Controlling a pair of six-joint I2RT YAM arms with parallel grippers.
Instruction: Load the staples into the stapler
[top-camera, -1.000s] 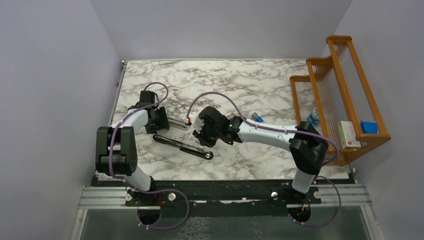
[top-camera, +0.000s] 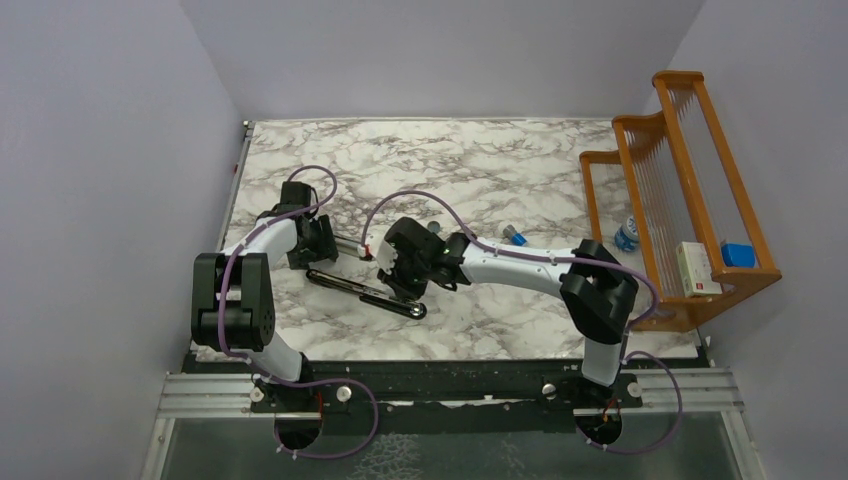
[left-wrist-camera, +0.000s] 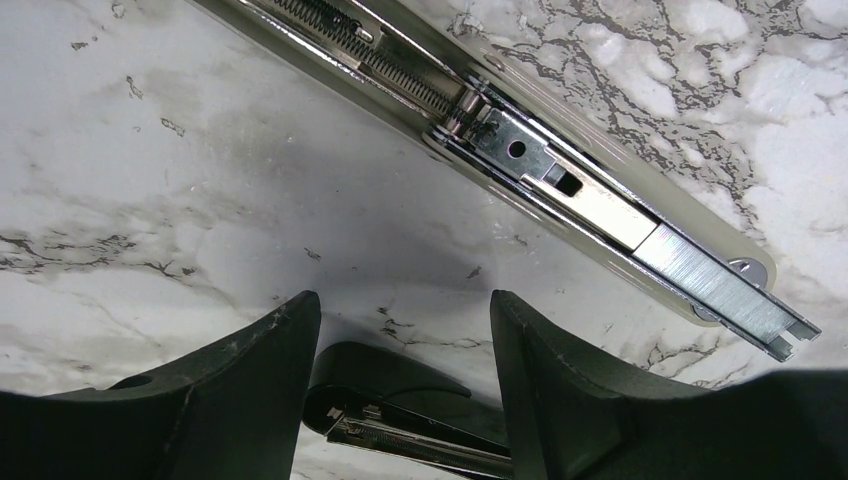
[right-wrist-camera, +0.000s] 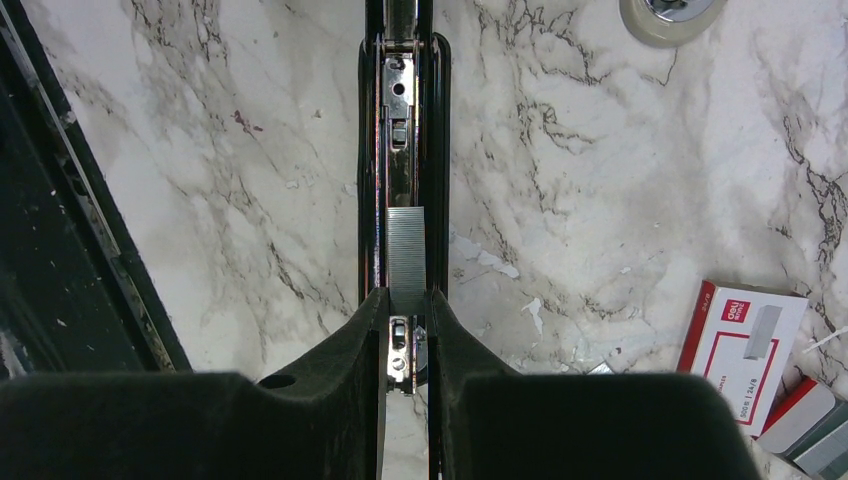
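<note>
The black stapler (top-camera: 350, 288) lies opened out flat near the table's front left. In the right wrist view its metal channel (right-wrist-camera: 400, 170) runs upright below my fingers. My right gripper is shut on a silver staple strip (right-wrist-camera: 406, 245), which lines up with the channel; whether it rests in it I cannot tell. My left gripper stands open and empty near the stapler's other end (left-wrist-camera: 390, 375), which shows beyond its fingers. A second, pale stapler (left-wrist-camera: 620, 165), also opened, has a staple strip (left-wrist-camera: 710, 275) at its channel's tip.
A red and white staple box (right-wrist-camera: 745, 350) and a small grey and red item (right-wrist-camera: 815, 430) lie to one side in the right wrist view. A round pale object (right-wrist-camera: 670, 25) is at its top. A wooden rack (top-camera: 690, 200) stands on the right. The back of the table is clear.
My right gripper has moved a little leftward and toward the front, over the black stapler. The left arm has barely shifted. Both staplers lie where they were.
</note>
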